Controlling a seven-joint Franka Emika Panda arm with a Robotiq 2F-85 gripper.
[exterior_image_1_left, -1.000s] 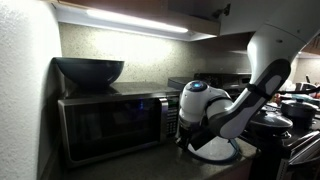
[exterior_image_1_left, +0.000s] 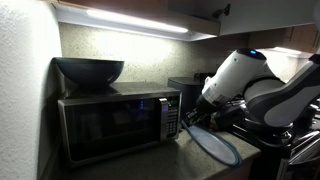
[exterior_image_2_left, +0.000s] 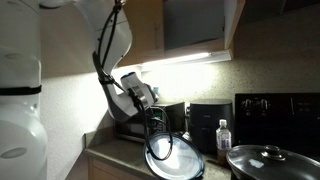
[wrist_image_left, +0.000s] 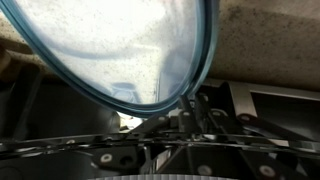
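A round, clear disc like a lid (exterior_image_1_left: 222, 150) with a blue-grey rim is held tilted over the counter, to the right of the microwave. My gripper is shut on the rim of the lid, at its near edge in the wrist view. Much of the lid (wrist_image_left: 110, 40) fills the upper left there, with the speckled counter visible through it. In exterior view 2, the lid (exterior_image_2_left: 175, 160) faces the camera at the counter's front, and the fingers are hard to make out behind a dark cable.
A microwave (exterior_image_1_left: 115, 125) with a dark bowl (exterior_image_1_left: 88, 72) on top stands left of the arm. A lidded pan (exterior_image_2_left: 272, 160), a bottle (exterior_image_2_left: 223, 140) and a black appliance (exterior_image_2_left: 208, 122) are on the right. Bare counter (exterior_image_1_left: 150, 163) lies before the microwave.
The arm has swung up and to the right, its wrist now tilted. The lid lay flat-looking on the counter under the gripper earlier; now it hangs tilted with its near edge lower.
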